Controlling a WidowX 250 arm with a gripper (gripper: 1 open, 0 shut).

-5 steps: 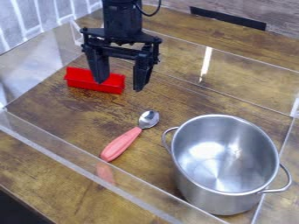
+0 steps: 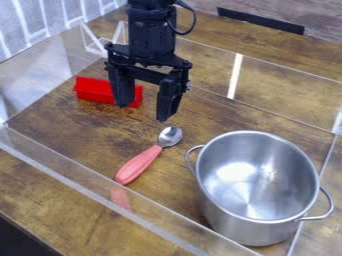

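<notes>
The black gripper [image 2: 146,94] hangs open over the wooden board at the upper middle, its two fingers pointing down with nothing between them. Behind and left of it lies a red block [image 2: 94,90]. Below the gripper rests a spoon with a pink handle [image 2: 139,164] and a metal head, lying diagonally on the board. A large steel pot [image 2: 254,200] with two side handles stands at the lower right.
Clear low walls [image 2: 47,160] border the wooden work area. The back right of the board [image 2: 254,100] is bare. A white slatted object is at the top left corner.
The gripper has shifted and turned slightly, its right finger now a little lower and further right. The spoon, red block and pot have not moved.
</notes>
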